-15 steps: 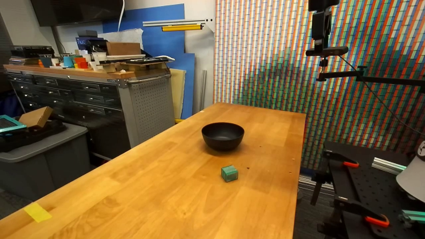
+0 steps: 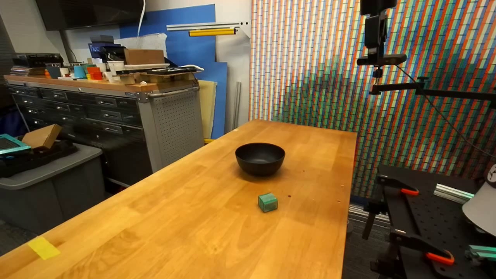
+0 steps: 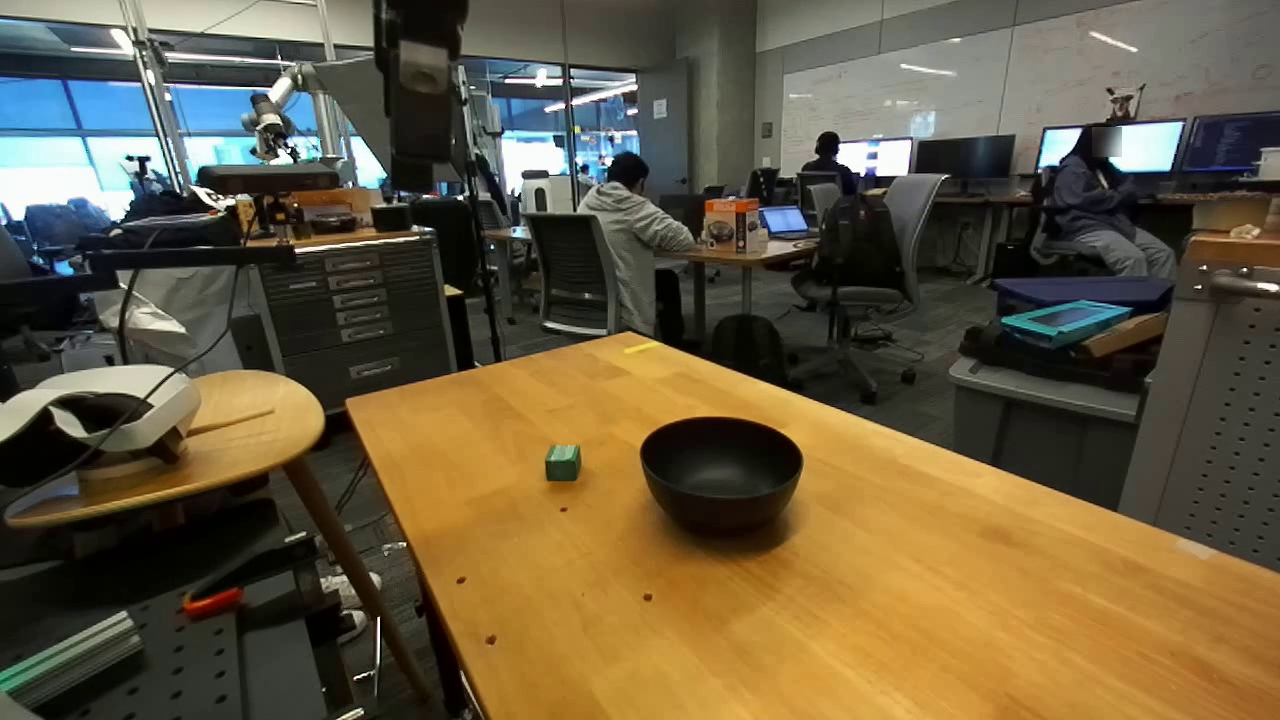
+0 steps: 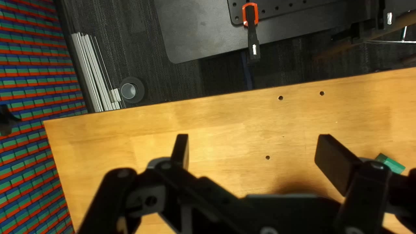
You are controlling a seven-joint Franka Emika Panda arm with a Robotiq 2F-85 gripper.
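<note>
A small green cube [image 2: 268,203] rests on the wooden table [image 2: 195,223], with a black bowl [image 2: 260,159] standing upright and empty farther along. From the opposite side, the cube [image 3: 563,462] shows a little apart from the bowl [image 3: 721,472]. High above the tabletop, my gripper is open in the wrist view, with its two fingers [image 4: 333,162] wide apart and bare table visible between them. There the cube [image 4: 390,163] appears at the right, beyond the right finger. My gripper's body mostly hides the bowl in that view.
Yellow tape [image 2: 44,248] marks the table's near left corner. A black side bench with clamps [image 2: 437,257] stands beyond one long edge, a grey bin [image 2: 51,186] past the other. Most of the tabletop is clear.
</note>
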